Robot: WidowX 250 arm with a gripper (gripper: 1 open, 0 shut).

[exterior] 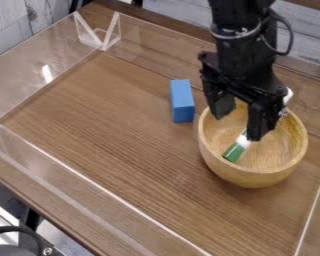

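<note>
The black gripper (240, 107) is open and hangs over a round tan bowl (262, 172), covering part of its back half. A green and white cylindrical object (235, 150) lies inside the bowl, its upper end partly hidden behind the gripper. A blue block (180, 100) sits on the wooden table just left of the bowl.
The wooden table (96, 150) is mostly clear to the left and in front. Its raised edges run along the upper left and back. A dark cable shows at the bottom left corner.
</note>
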